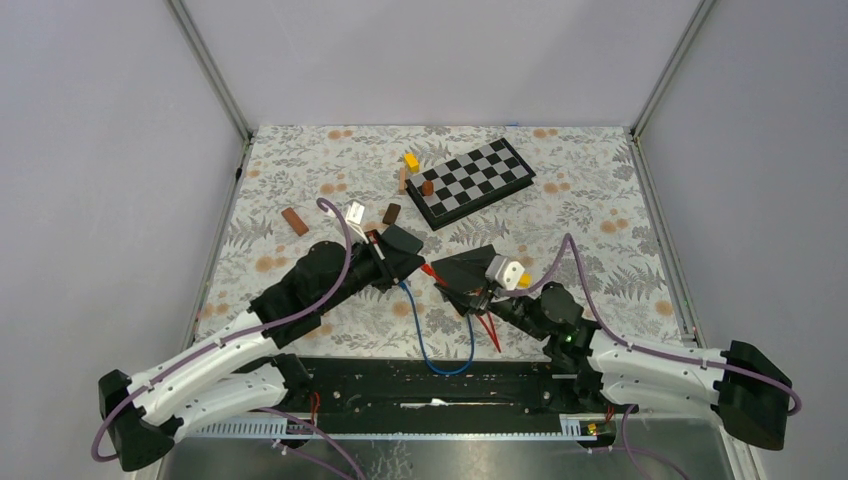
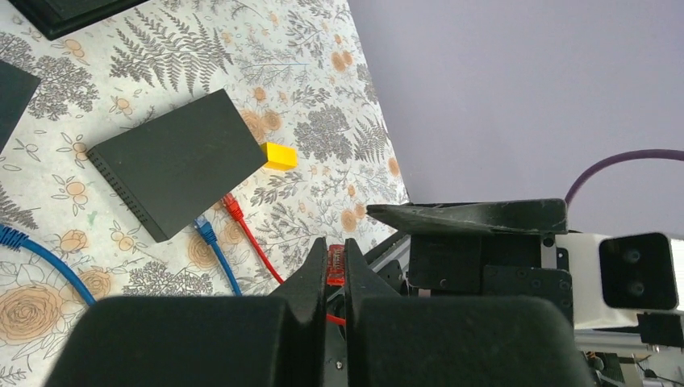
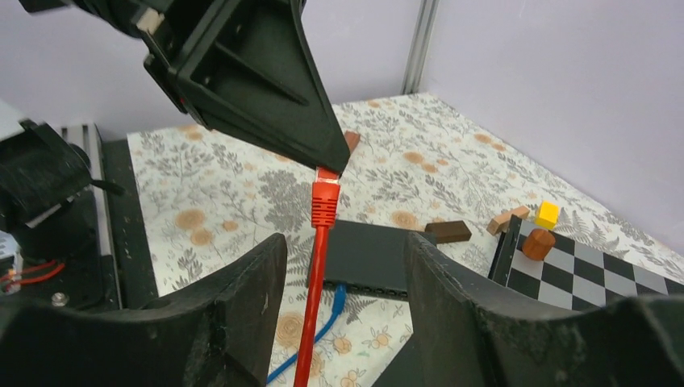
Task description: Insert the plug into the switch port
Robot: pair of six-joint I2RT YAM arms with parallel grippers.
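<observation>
My left gripper is shut on a red plug of the red cable; in the right wrist view the plug's boot [image 3: 324, 197] hangs below its fingertips, the cable running down. My right gripper is open below it, the cable passing in front, nothing clearly held. A dark switch box [image 2: 177, 161] lies on the patterned mat with blue [image 2: 206, 230] and red [image 2: 234, 208] plugs at its edge. Another dark box [image 3: 363, 246] has a blue cable [image 3: 323, 330] at its side.
A chessboard [image 1: 470, 180] lies at the back, with small wooden blocks [image 1: 294, 221] and yellow blocks [image 1: 411, 161] around. The front of the table is dark, with a rail below. The mat's left and right are fairly clear.
</observation>
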